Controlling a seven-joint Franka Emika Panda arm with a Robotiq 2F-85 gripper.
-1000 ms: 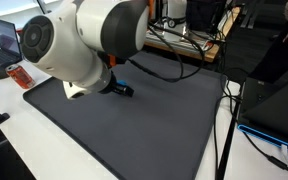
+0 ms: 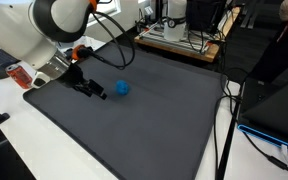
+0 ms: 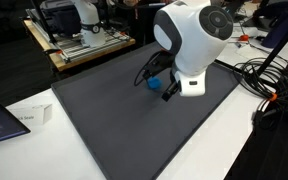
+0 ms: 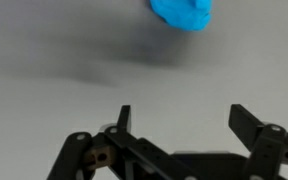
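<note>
On the dark grey mat [image 2: 144,120] lies a small bright blue object [image 2: 122,88]. In the wrist view the blue object [image 4: 184,10] is cut off by the top edge, ahead of the fingers and apart from them. My gripper [image 2: 96,92] hangs low over the mat, to the left of the blue object in exterior view 1. Seen from the wrist, the gripper is open, with only bare mat between its fingers. From exterior view 2, the blue object [image 3: 154,83] shows beside the gripper [image 3: 166,92], partly behind cables.
An orange-and-white container [image 2: 20,76] stands off the mat's left corner. Black cables [image 3: 269,85] lie at the right in exterior view 2. A black laptop-like device [image 2: 274,115] sits right of the mat. Most of the mat's front is clear.
My gripper has moved left across the mat in exterior view 1, away from the blue object. The blue object, partly covered before, is now plainly visible there.
</note>
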